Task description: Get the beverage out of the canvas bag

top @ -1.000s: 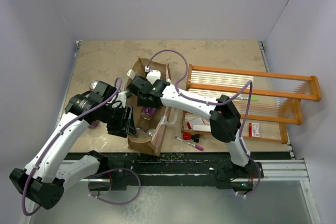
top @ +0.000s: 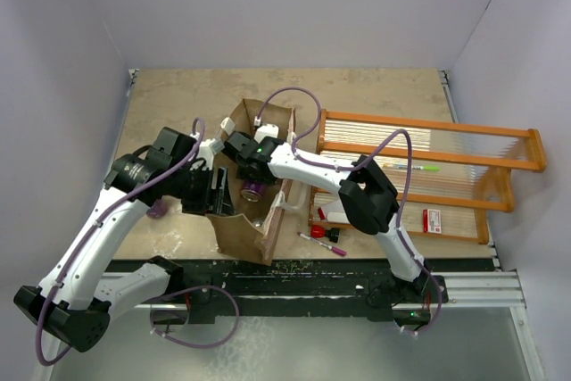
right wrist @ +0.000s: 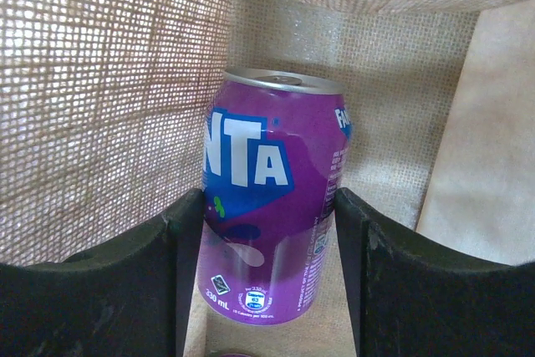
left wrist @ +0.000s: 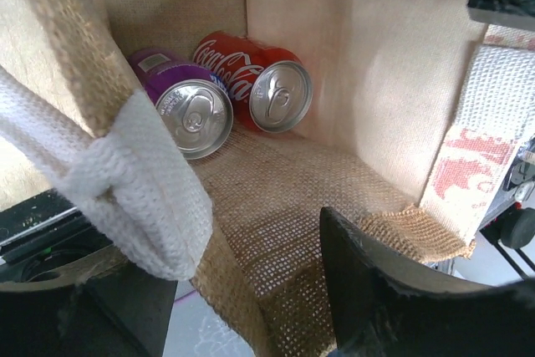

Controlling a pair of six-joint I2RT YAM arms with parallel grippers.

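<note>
The canvas bag (top: 245, 243) lies open in the middle of the table. My right gripper is inside it, its fingertips touching both sides of a purple Fanta can (right wrist: 266, 223). My left gripper is at the bag's near left edge, part open, bag fabric between and beyond its fingers; whether it grips the fabric is unclear. In the left wrist view a red Coca-Cola can (left wrist: 234, 64) and a purple can (left wrist: 150, 68) lie in the bag.
A wooden rack (top: 526, 144) lies on the right of the table, with markers and a small red box (top: 432, 220) near it. The back left of the table (top: 169, 91) is clear.
My left gripper has shifted slightly up and toward the back, the bag's near edge shifting with it. The right arm has moved slightly left and inward compared with a second ago.
</note>
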